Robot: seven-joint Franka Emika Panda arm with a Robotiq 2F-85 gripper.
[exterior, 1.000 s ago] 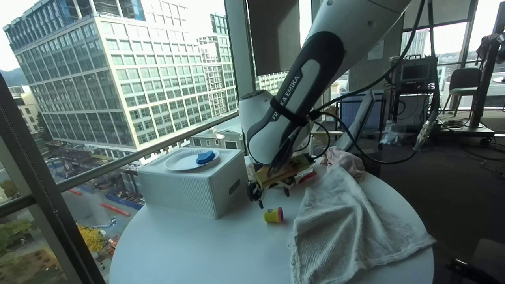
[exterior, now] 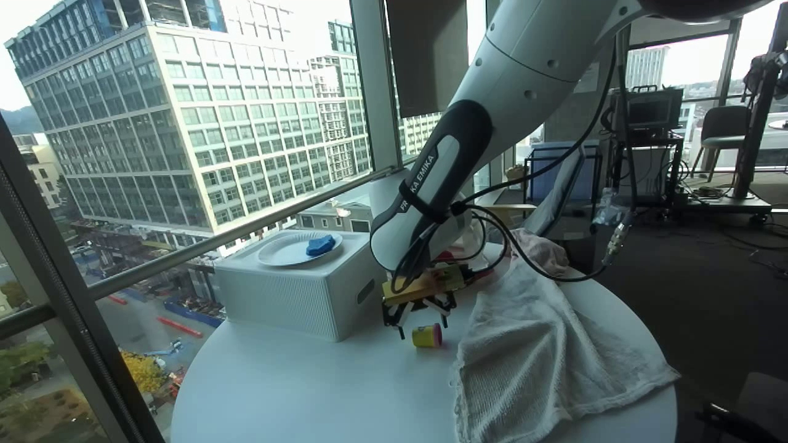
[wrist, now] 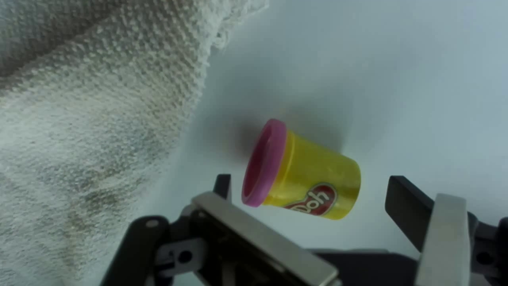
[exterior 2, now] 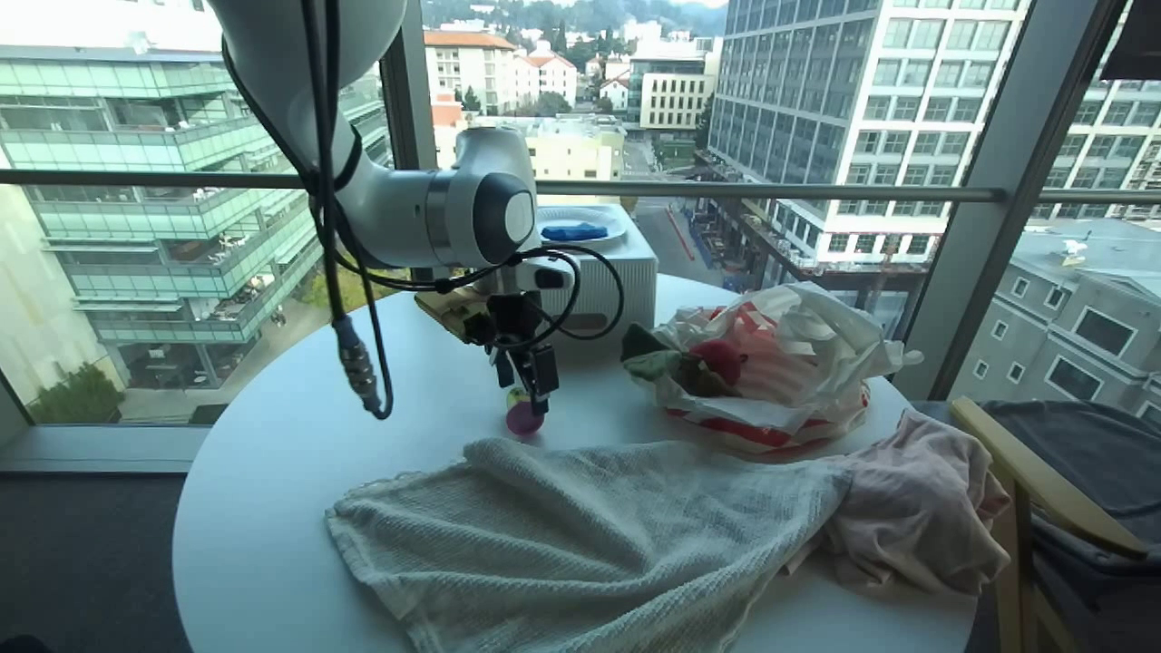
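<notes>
A yellow Play-Doh tub (wrist: 316, 174) with a pink rim lies on its side on the white table, its pink end facing the towel. My gripper (exterior: 423, 330) hangs close above and behind it, open. In the wrist view the tub shows in the space ahead of the two spread fingers (wrist: 409, 209), with bare table around it and no contact visible. From exterior view 2, the gripper (exterior 2: 523, 394) partly covers the tub, and only its pink end (exterior 2: 524, 419) and a little yellow show.
A cream towel (exterior: 543, 362) spreads beside the tub. On a white ribbed box (exterior: 277, 295) sits a paper plate (exterior: 274, 253) with a blue lump (exterior: 321, 245). A plastic bag (exterior 2: 811, 370) stands across the table. Bare table lies in front of the box.
My arm has come lower and shifted left in exterior view 1, bringing the gripper nearer the tub. The tub has stayed where it was.
</notes>
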